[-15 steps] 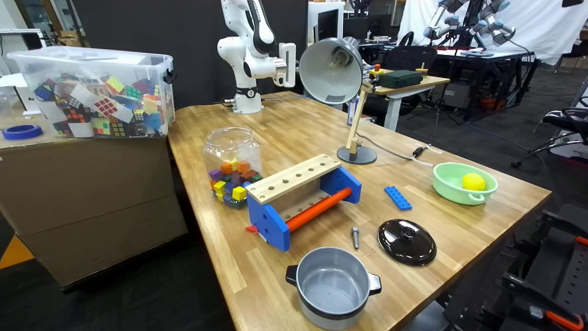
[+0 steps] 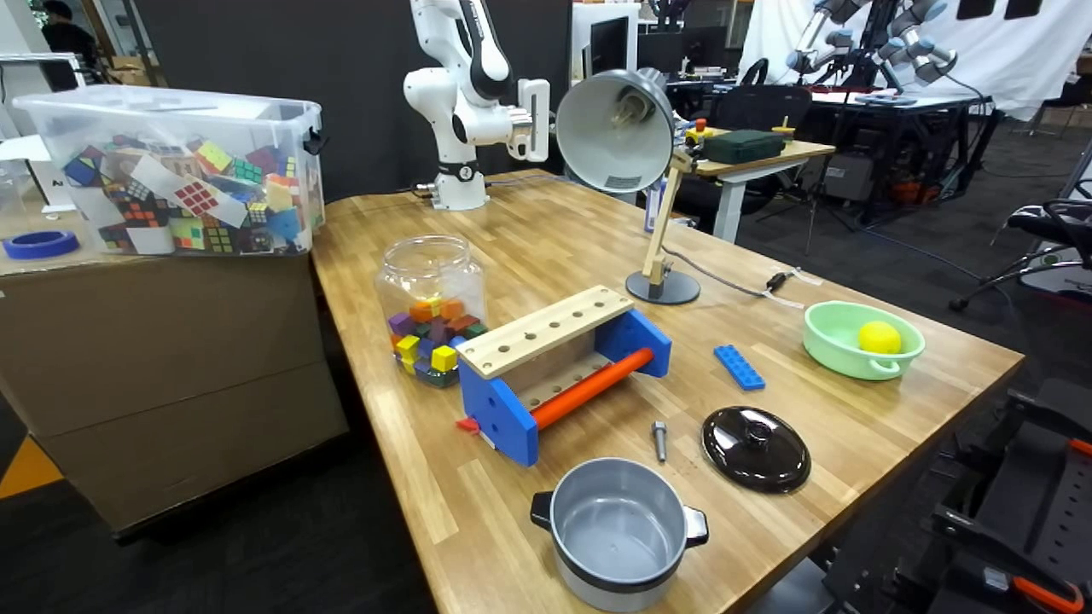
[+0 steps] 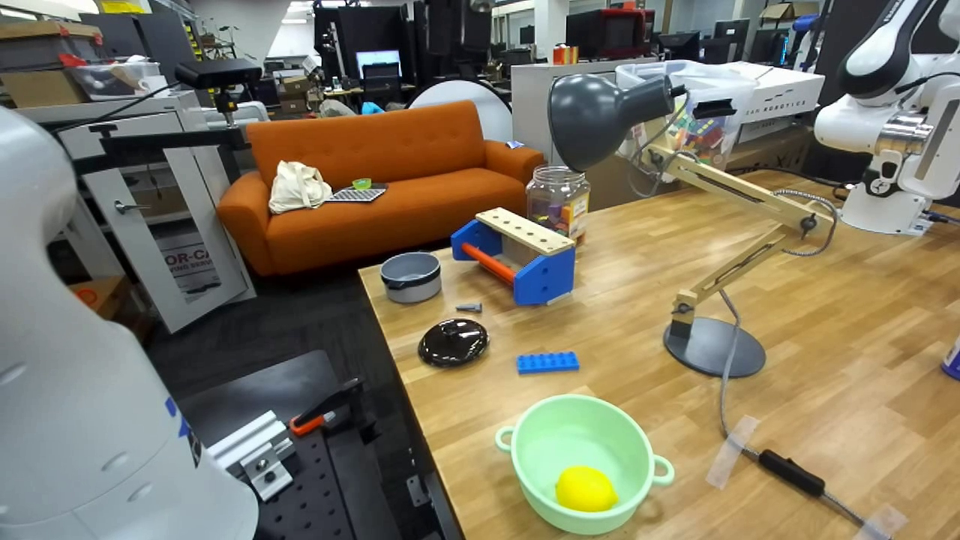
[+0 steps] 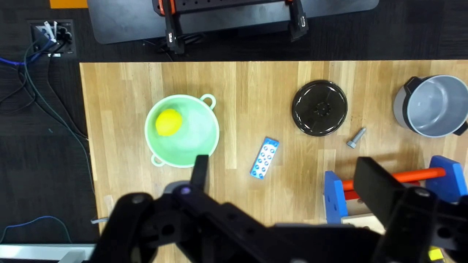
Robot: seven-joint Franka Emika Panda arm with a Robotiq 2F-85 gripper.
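Note:
In the wrist view my gripper stands open high above the table, its two dark fingers wide apart and nothing held. Far below, between them in the picture, lies a blue studded block (image 4: 264,157). A yellow lemon-like ball (image 4: 169,122) rests inside a light green two-handled bowl (image 4: 197,131). The black lid (image 4: 320,107) lies flat, knob up, with a grey bolt (image 4: 356,137) beside it. A grey pot (image 2: 617,527) is uncovered and empty. The toolbox (image 2: 558,322), blue-ended with a red bar, is partly hidden by a finger in the wrist view.
A clear jar (image 2: 432,307) of coloured blocks stands behind the toolbox. The desk lamp (image 3: 715,346) occupies the table beyond the bowl, its cable (image 3: 727,396) taped down. Bare wood surrounds the blue block. The table edge runs close by the lid and bowl.
On the table nothing has visibly moved. A dark shape at the top right corner of exterior view 1 has shifted left and now shows as two pieces.

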